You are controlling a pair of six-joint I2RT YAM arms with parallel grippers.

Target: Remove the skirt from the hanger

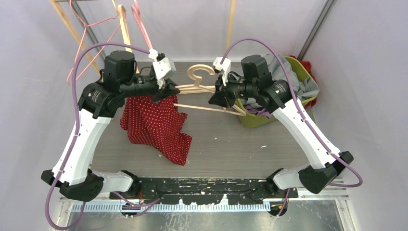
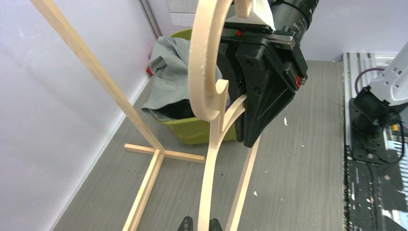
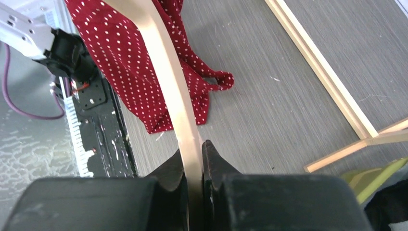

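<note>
A pale wooden hanger (image 1: 201, 72) is held in the air between my two arms, its hook uppermost in the top view. My left gripper (image 1: 174, 91) is shut on its left part, whose wood (image 2: 207, 183) runs down between the fingertips in the left wrist view. On its right part my right gripper is shut; the pale bar (image 3: 175, 96) passes between the fingers. The red skirt with white dots (image 1: 156, 125) hangs bunched beneath my left gripper. Where skirt and hanger meet is hidden behind the left arm.
A green basket (image 1: 252, 120) with grey cloth (image 1: 305, 89) stands behind the right arm. At the back left, a wooden rack holds pink hangers (image 1: 82, 43) and a wooden one. Grey floor (image 1: 216, 149) in front of the hanger is clear.
</note>
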